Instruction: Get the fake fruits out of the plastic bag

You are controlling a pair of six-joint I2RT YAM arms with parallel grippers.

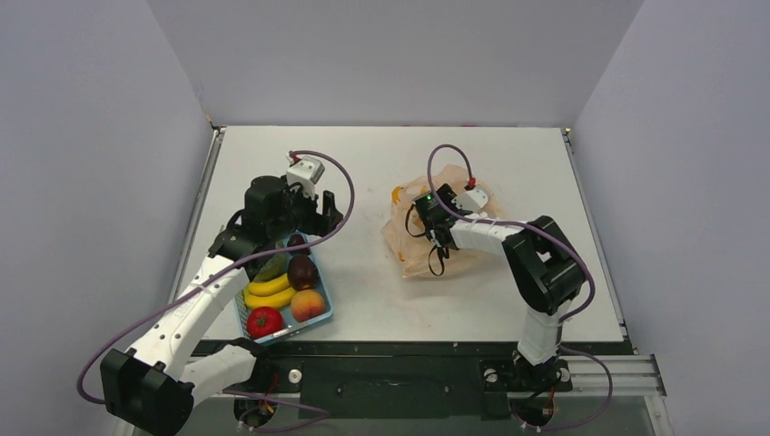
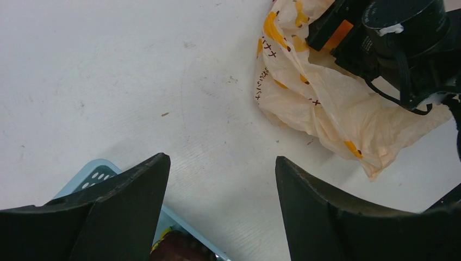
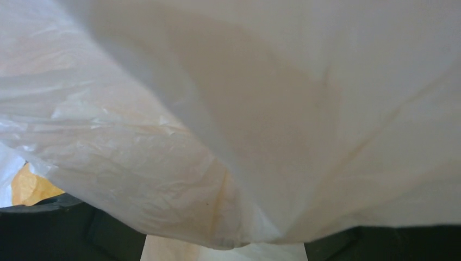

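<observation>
A crumpled, translucent peach plastic bag (image 1: 404, 254) (image 2: 353, 130) (image 3: 261, 109) lies right of centre on the table. My right gripper (image 1: 427, 204) is down at the bag, its fingers open, with bag film spread over and between them, filling the right wrist view; whether any fruit remains inside cannot be seen. My left gripper (image 1: 329, 216) stands open over the blue basket, empty between its fingers. The basket (image 1: 324, 313) (image 2: 95, 169) holds bananas (image 1: 268, 300), a tomato (image 1: 265, 321), a peach (image 1: 307, 304) and dark fruits (image 1: 302, 272).
The white table (image 1: 363, 154) is clear along the back and between basket and bag. Grey walls enclose it on both sides and at the back. The left arm covers part of the basket.
</observation>
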